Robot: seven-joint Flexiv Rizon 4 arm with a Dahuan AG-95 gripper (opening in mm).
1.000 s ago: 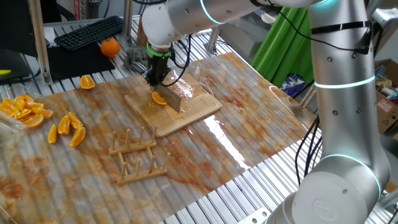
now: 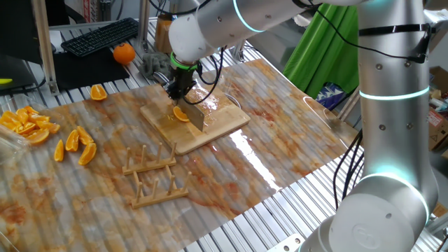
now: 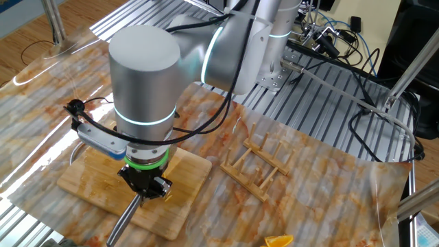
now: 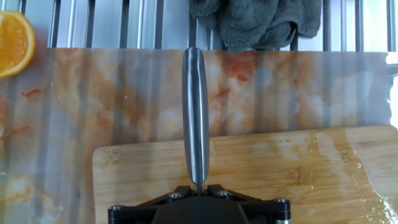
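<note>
My gripper is shut on a knife; its metal handle [image 4: 196, 118] points away from the fingers in the wrist view. In exterior view 1 the broad blade [image 2: 193, 115] stands edge-down at the wooden cutting board [image 2: 225, 126]. An orange slice [image 2: 180, 113] shows against the near face of the blade; whether it clings there or rests on the board I cannot tell. Exterior view 2 has the gripper [image 3: 145, 189] over the board with the handle [image 3: 123, 221] slanting down toward the front, while the blade is hidden there.
A wooden peg rack [image 2: 155, 178] stands beside the board. Cut orange wedges [image 2: 73, 140] and a heap of orange pieces [image 2: 26, 126] lie to the left. A whole orange [image 2: 124, 53] sits near the keyboard [image 2: 100, 36]. A grey cloth [image 4: 258, 22] lies beyond the mat.
In exterior view 1 the arm and gripper have shifted slightly to the right. The orange slice at the blade has moved a little right and down. Everything else looks still.
</note>
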